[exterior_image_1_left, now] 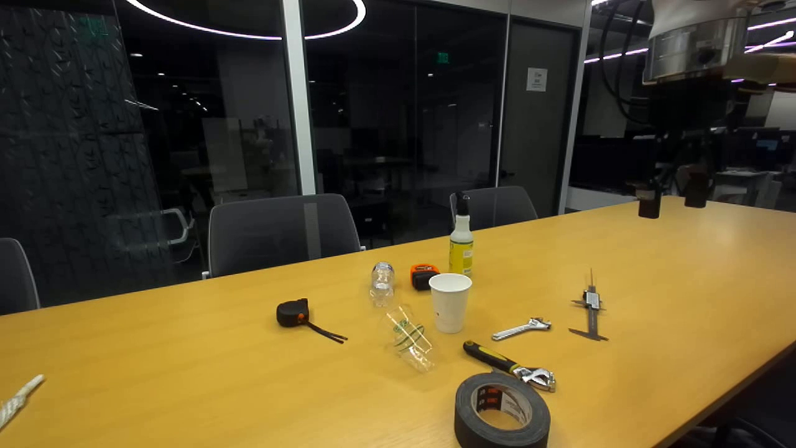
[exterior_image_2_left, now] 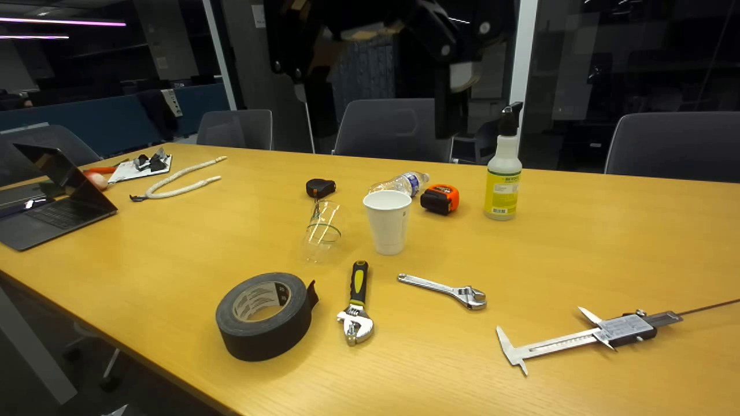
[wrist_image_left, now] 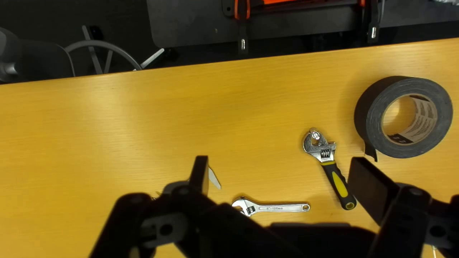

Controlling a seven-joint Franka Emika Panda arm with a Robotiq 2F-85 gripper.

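Observation:
High above the table hangs my gripper (exterior_image_1_left: 672, 205), open, its two fingers well apart with nothing between them. From the wrist view the fingers frame a small silver wrench (wrist_image_left: 282, 208) and a yellow-and-black-handled wrench (wrist_image_left: 340, 185), both lying on the wood below. A black tape roll (exterior_image_2_left: 267, 315) rests flat beside the handled wrench. Behind these a white paper cup (exterior_image_2_left: 388, 222) stands upright, with a clear plastic cup (exterior_image_2_left: 323, 232) on its side next to it. Silver calipers (exterior_image_2_left: 589, 338) lie apart at the right; in the wrist view my left finger mostly hides them.
Around the cup are a clear bottle (exterior_image_2_left: 402, 184), an orange tape measure (exterior_image_2_left: 440, 199), a black tape measure (exterior_image_2_left: 320, 187) and an upright spray bottle (exterior_image_2_left: 503, 184). A laptop (exterior_image_2_left: 62, 208) and a pale rope (exterior_image_2_left: 179, 179) occupy the far left. Bare table (wrist_image_left: 107, 129) extends along the near edge.

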